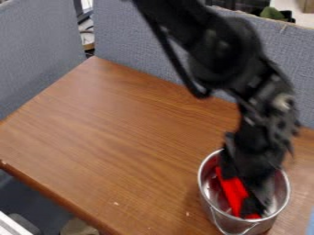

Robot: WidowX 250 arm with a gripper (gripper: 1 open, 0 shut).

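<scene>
A metal pot [211, 206] stands at the lower right of the wooden table. A red bar-shaped object [229, 190] lies inside it, partly hidden by my black gripper [249, 190]. My gripper is blurred and reaches down into the pot over the red object, its fingers open as far as they show; their tips are mostly hidden.
The wooden table [110, 128] is clear across its left and middle. Grey padded walls [43, 64] border it at the left and back. A gap with clutter lies beyond the front left edge.
</scene>
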